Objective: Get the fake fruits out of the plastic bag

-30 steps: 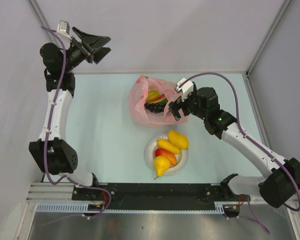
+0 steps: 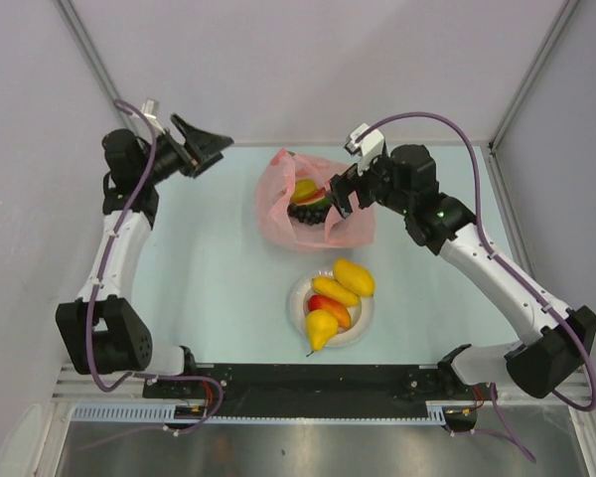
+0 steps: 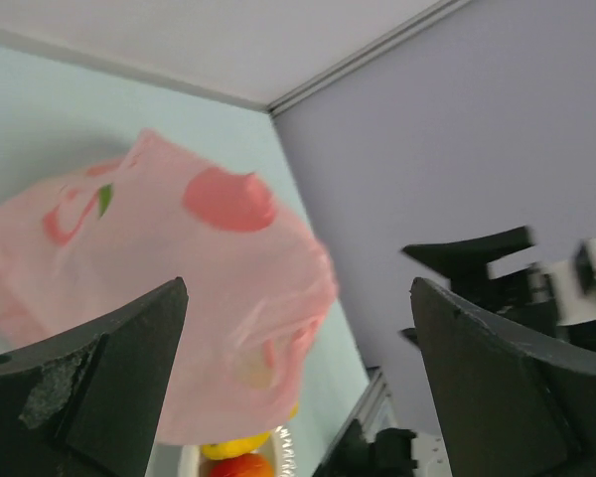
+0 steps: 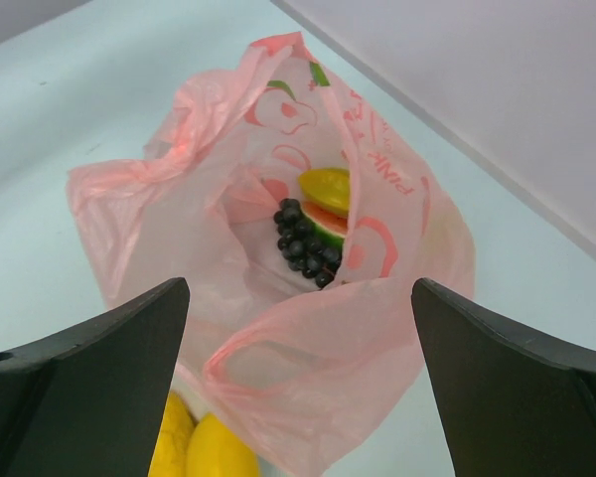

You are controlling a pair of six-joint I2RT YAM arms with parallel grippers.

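A pink translucent plastic bag (image 2: 296, 234) lies on the table with its mouth gaping. Inside it, in the right wrist view, are dark grapes (image 4: 306, 240), a yellow fruit (image 4: 326, 189) and a red-and-green melon slice (image 4: 327, 224). My right gripper (image 2: 342, 195) is open over the bag's right side, nothing between its fingers. Well to the left of the bag and raised, my left gripper (image 2: 201, 156) stands open and empty. The left wrist view shows the bag's outer side (image 3: 194, 288), hiding most of what is inside.
In front of the bag sits a white plate (image 2: 299, 303) holding several fruits, among them a yellow pear (image 2: 321, 327) and a red-orange mango (image 2: 330, 310). Bare table (image 2: 219, 278) stretches to the left and right. Walls close in the back and sides.
My left gripper has come down and toward the front, remaining open. The right arm has shifted slightly toward the back. Bag and plate look unmoved.
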